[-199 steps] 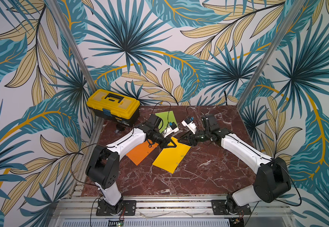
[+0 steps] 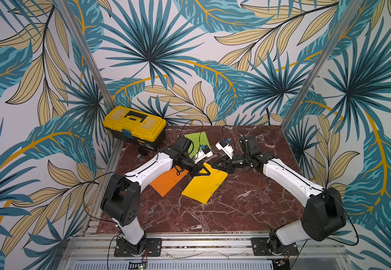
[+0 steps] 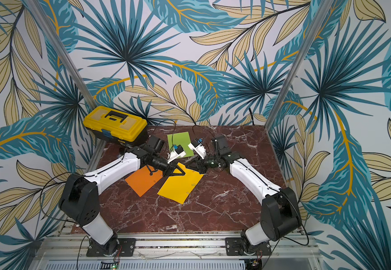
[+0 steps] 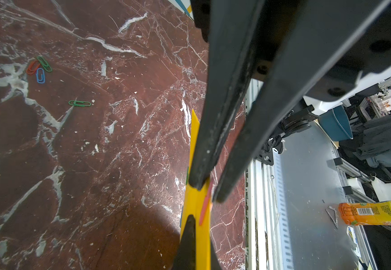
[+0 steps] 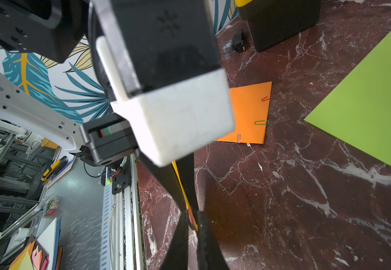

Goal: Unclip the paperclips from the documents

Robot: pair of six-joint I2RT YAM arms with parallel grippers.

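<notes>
A yellow document (image 2: 204,189) is lifted between my grippers, seen edge-on in the left wrist view with a red paperclip (image 4: 204,202) on its top end. My left gripper (image 3: 176,172) is shut on the yellow document. My right gripper (image 3: 193,166) is at that red clip, its fingertips slightly apart in the left wrist view. The orange document (image 5: 244,112) lies at left with red, green (image 5: 260,122) and blue clips on it. A green document (image 5: 361,99) lies behind.
Loose red, green and blue paperclips (image 4: 41,67) and another green clip (image 4: 79,103) lie on the bare marble table. A yellow toolbox (image 2: 134,121) stands at the back left.
The yellow document's lower edge has risen slightly and shifted right. The arms have barely moved.
</notes>
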